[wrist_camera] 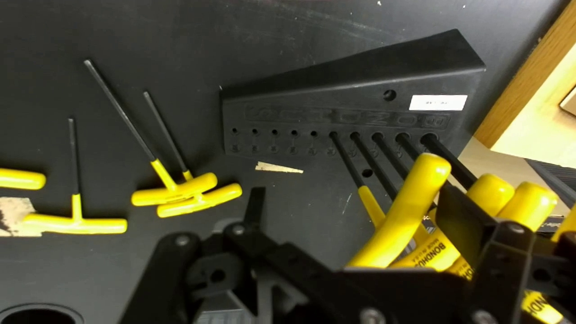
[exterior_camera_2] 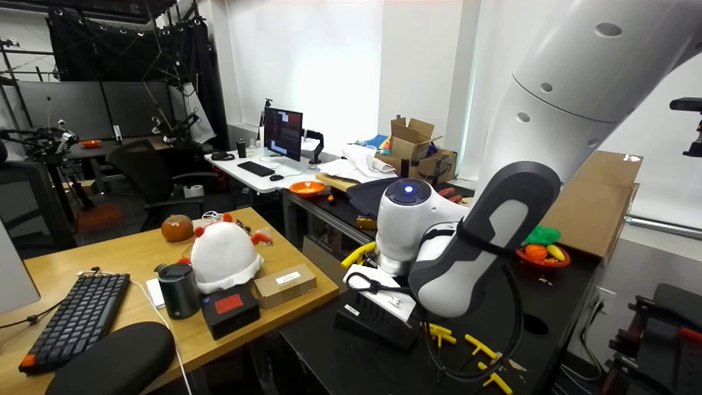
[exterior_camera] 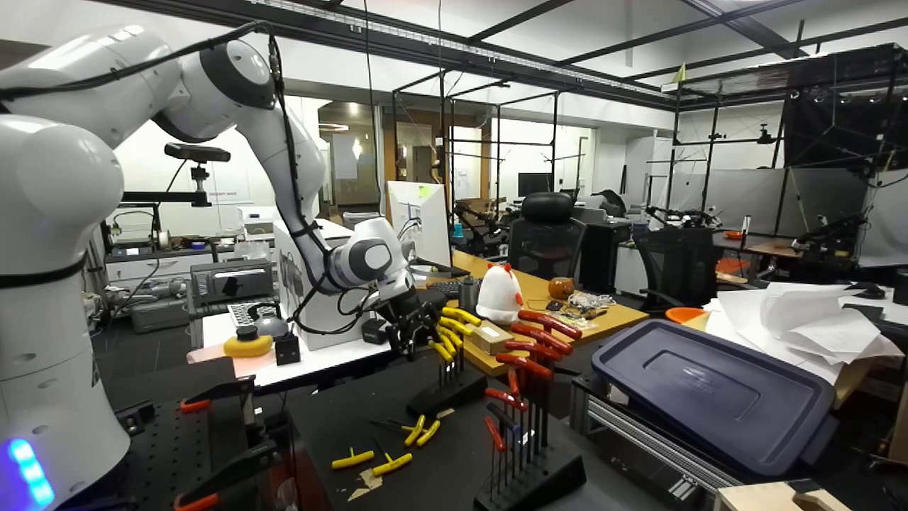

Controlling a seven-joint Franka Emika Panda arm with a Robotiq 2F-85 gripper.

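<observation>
My gripper is open, its fingers spread at the left and right in the wrist view. Between and below them rise the yellow handles (wrist_camera: 402,213) of several T-handle hex keys, whose shafts stand in a black holder (wrist_camera: 345,97). The right finger overlaps some handles in the view; whether it touches them I cannot tell. The holder's smaller holes on the left are empty. Loose yellow hex keys (wrist_camera: 175,190) lie on the black table to the left. In exterior view 1 the gripper (exterior_camera: 410,328) hangs beside the yellow handles (exterior_camera: 460,319).
A second holder (exterior_camera: 536,481) with red-handled keys (exterior_camera: 528,366) stands nearer exterior view 1's camera. A wooden desk (exterior_camera_2: 131,247) with a small cardboard box (exterior_camera_2: 284,287) adjoins the table. Bare black surface (wrist_camera: 162,32) lies behind the loose keys.
</observation>
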